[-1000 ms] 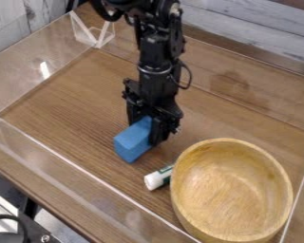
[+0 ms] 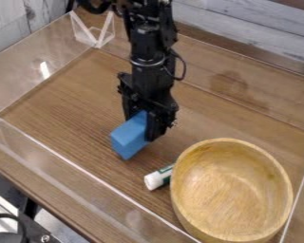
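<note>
A blue block (image 2: 128, 139) stands slightly tilted on the wooden table in the middle of the view, with my black gripper (image 2: 142, 116) coming down over its upper right part and shut on it. The gripper's fingertips are partly hidden by the block.
A large yellow bowl (image 2: 231, 199) fills the lower right. A white-and-green cylinder (image 2: 159, 177) lies left of it. The table (image 2: 53, 104) is bare to the left and at the back right. A white wall and clear plastic edges border the left side.
The gripper and blue block have shifted slightly left over the last second. The bowl and cylinder have stayed in place.
</note>
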